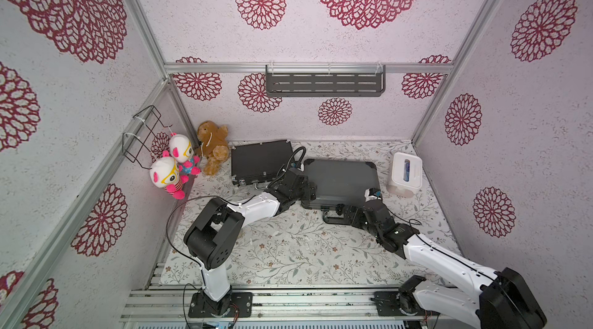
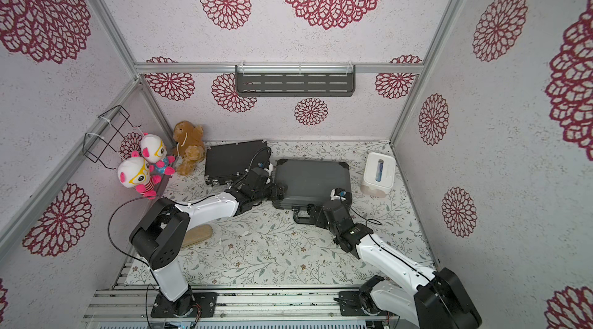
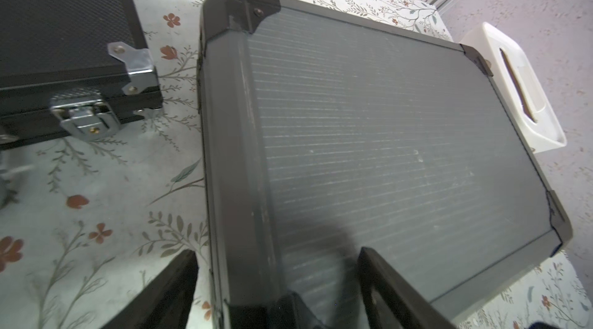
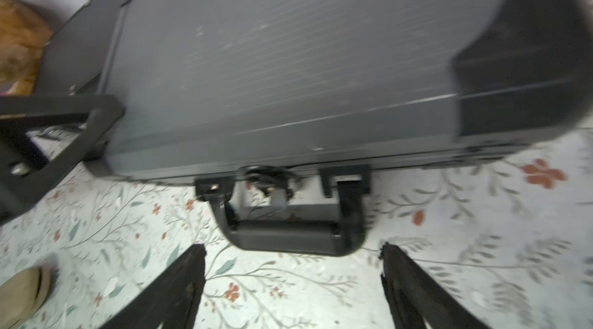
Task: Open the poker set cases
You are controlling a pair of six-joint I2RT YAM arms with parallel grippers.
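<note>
A large grey-black case (image 1: 341,182) lies closed on the table, its handle (image 4: 287,235) toward the front. A smaller black case (image 1: 262,161), also closed, sits behind and to its left, with a silver latch (image 3: 89,116) at its front. My left gripper is open, its fingers on either side of the large case's left edge near the front corner. Whether they touch it I cannot tell. My right gripper is in front of the large case by the handle; its fingers are apart, with no object gripped between them.
To the right stands a white box (image 1: 405,173) with a blue item on its lid. A teddy bear (image 1: 213,147) and plush toys (image 1: 173,165) are at the left. A tan object (image 2: 197,235) lies beneath the left arm. The front middle of the table is largely clear.
</note>
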